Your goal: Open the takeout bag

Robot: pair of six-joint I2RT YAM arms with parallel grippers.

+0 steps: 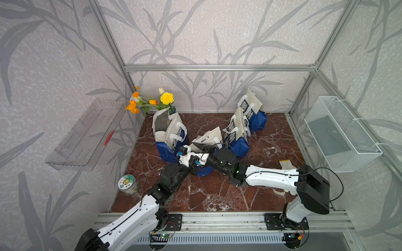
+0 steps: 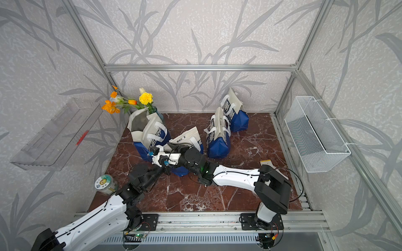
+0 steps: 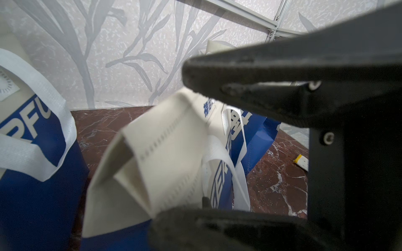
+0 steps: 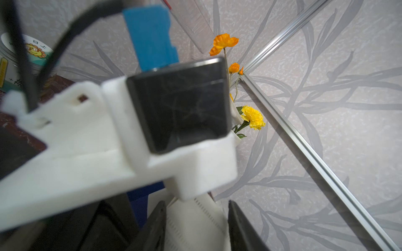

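The takeout bag (image 1: 211, 136), cream on top and blue below, stands tilted mid-table, its lower front partly covered by both grippers. In the left wrist view its cream upper part (image 3: 167, 146) shows a folded side gusset. My right gripper is open, fingers apart, with the bag's cream top (image 4: 194, 226) visible between and beyond them. It reaches across the left wrist camera, one dark finger (image 3: 251, 71) high and one low. My left gripper is shut beside the bag; only a dark tip shows, and whether it pinches thin material is hidden.
A similar bag (image 1: 169, 131) stands close on the left, with flowers (image 1: 166, 98) behind it. Two more bags (image 1: 238, 129) stand to the right. A jar (image 1: 127, 184) sits front left. The front middle of the table is clear.
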